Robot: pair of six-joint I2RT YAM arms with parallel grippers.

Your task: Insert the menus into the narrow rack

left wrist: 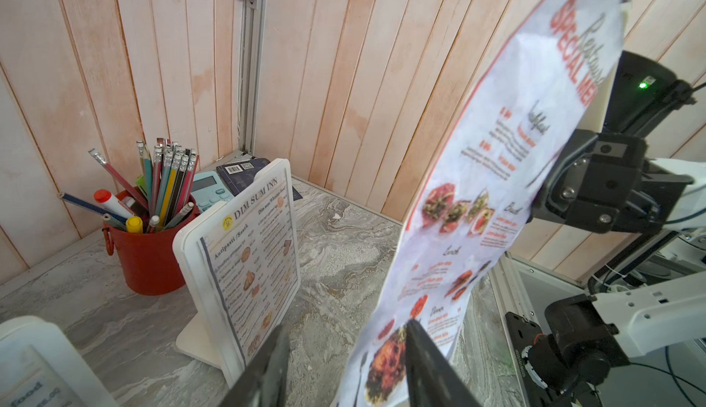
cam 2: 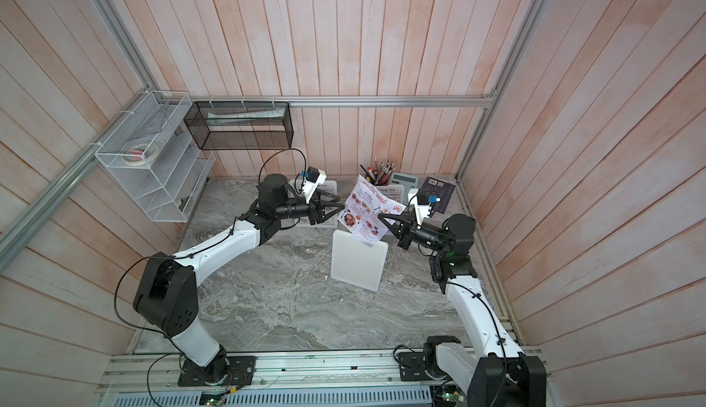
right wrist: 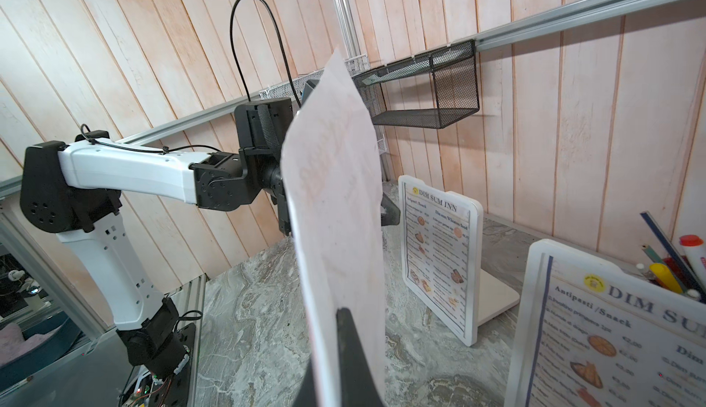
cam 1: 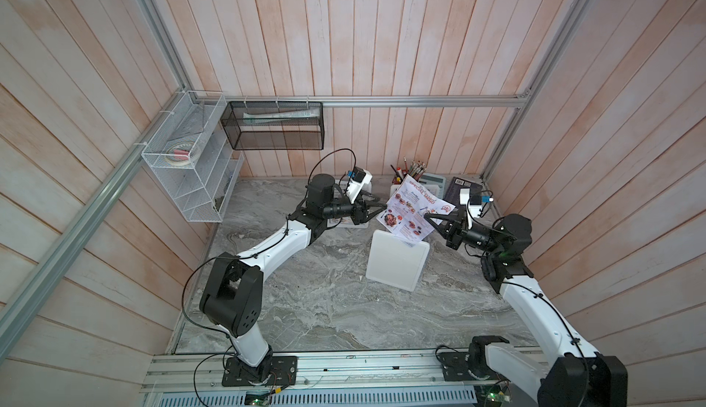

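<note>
A printed menu sheet [cam 1: 410,208] hangs slightly curved above the table, with my right gripper [cam 1: 427,217] shut on its right-hand edge. From the right wrist view, the sheet [right wrist: 334,186] is seen nearly edge-on and hides part of the left arm. My left gripper is open; the menu's lower corner appears near its right finger [left wrist: 426,366], and I cannot tell whether they touch. On the back rail, left of the arms, hangs a narrow black mesh rack [cam 1: 272,142] with sheets of paper [cam 1: 283,115] inside.
Two white-framed menu stands are upright at the back beside a red pencil cup [left wrist: 150,260]. A white board [cam 1: 397,260] lies below the sheet. White wire shelves [cam 1: 195,171] fill the left corner. The front table is clear.
</note>
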